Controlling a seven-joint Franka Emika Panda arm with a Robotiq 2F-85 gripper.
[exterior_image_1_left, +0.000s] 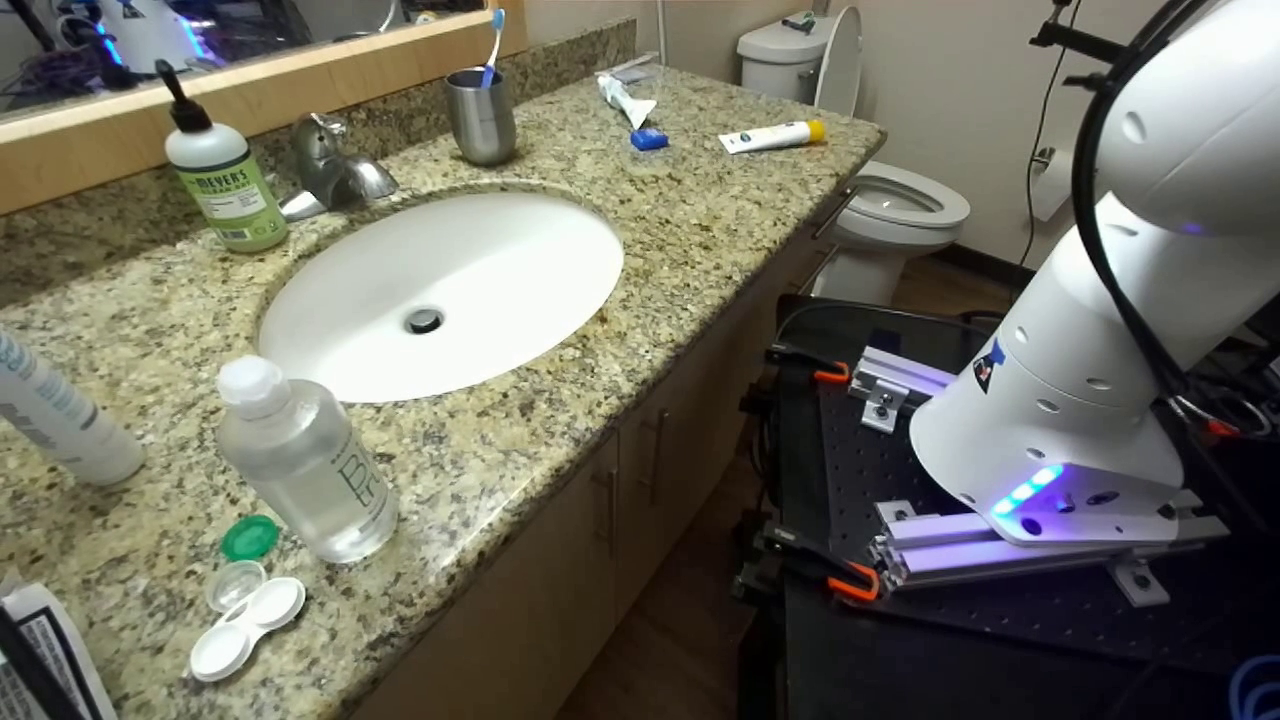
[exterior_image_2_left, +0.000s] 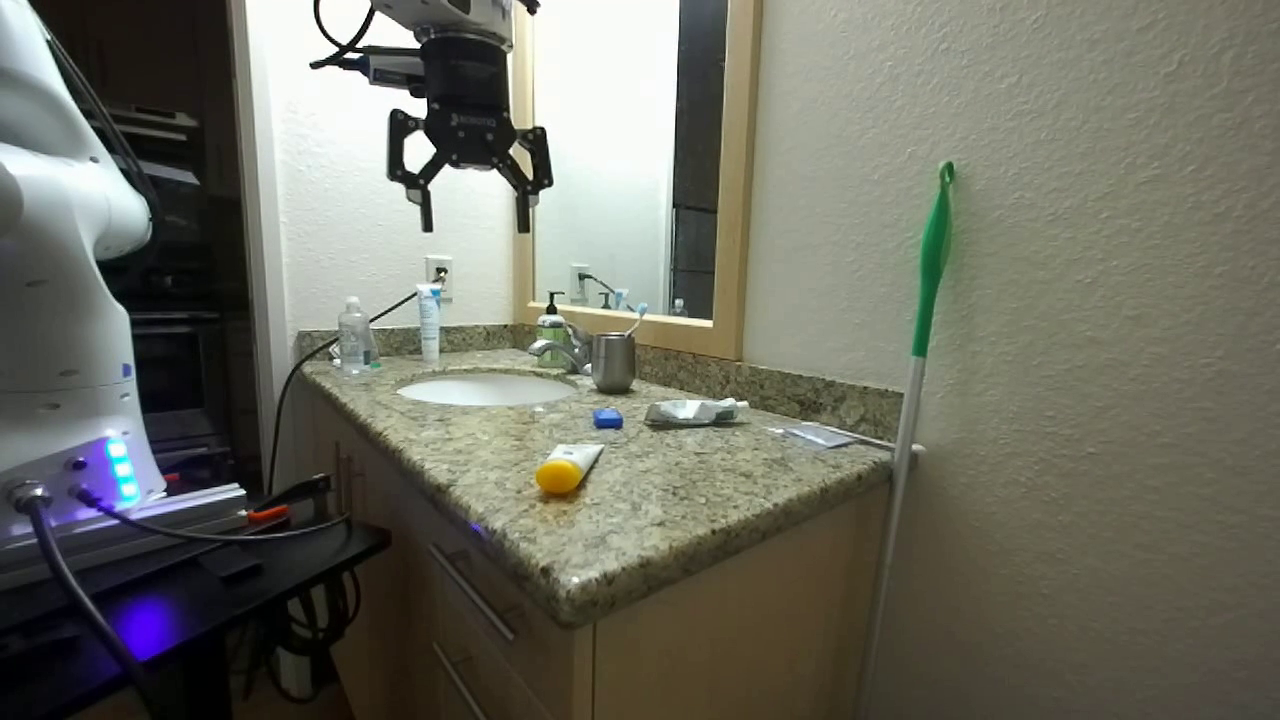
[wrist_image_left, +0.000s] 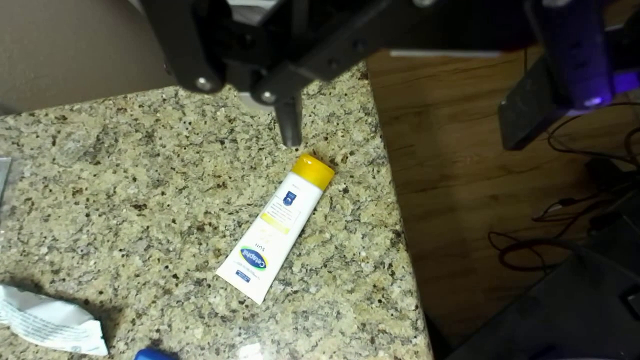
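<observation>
High above the counter, my gripper (exterior_image_2_left: 475, 220) points down with its two fingers spread wide and nothing between them. In the wrist view one finger (wrist_image_left: 290, 123) appears just past the yellow cap of a white Cetaphil tube (wrist_image_left: 276, 228), while the other overlaps the floor beyond the counter edge. That tube lies flat near the counter's end, well below the gripper. A small blue object (exterior_image_2_left: 608, 418) and a crumpled white tube (exterior_image_2_left: 696, 412) lie close to it. The steel cup (exterior_image_1_left: 482, 116) holds a toothbrush (exterior_image_1_left: 493, 46). My gripper is outside exterior view 1.
A white sink (exterior_image_1_left: 444, 276) is set into the granite counter. Around it stand a soap bottle (exterior_image_1_left: 224, 182), a faucet (exterior_image_1_left: 336, 168), a clear bottle (exterior_image_1_left: 306, 462) and a lens case (exterior_image_1_left: 247, 626). Behind the counter are a wall and mirror (exterior_image_2_left: 606, 156). A green-handled pole (exterior_image_2_left: 933, 264) leans at the right.
</observation>
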